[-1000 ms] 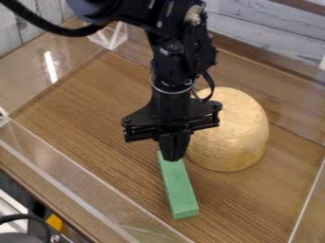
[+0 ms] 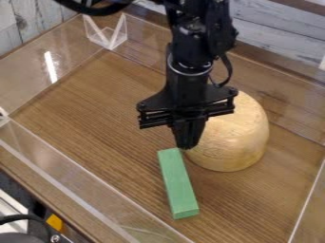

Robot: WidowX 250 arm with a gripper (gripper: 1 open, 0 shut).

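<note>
My black gripper (image 2: 187, 142) points down at the centre of the view, shut, with nothing visible between its fingers. Its tips are just above the upper end of a flat green block (image 2: 178, 184) lying on the wooden floor of the tray. Right of the tips rests a large round tan object (image 2: 235, 135), partly behind the gripper.
Clear plastic walls (image 2: 78, 177) border the wooden floor (image 2: 89, 123). The left part of the floor is free. A clear plastic piece (image 2: 105, 33) stands at the back left corner.
The gripper has moved right and slightly up in the view, from over the green block toward the tan object. The block and tan object look unmoved.
</note>
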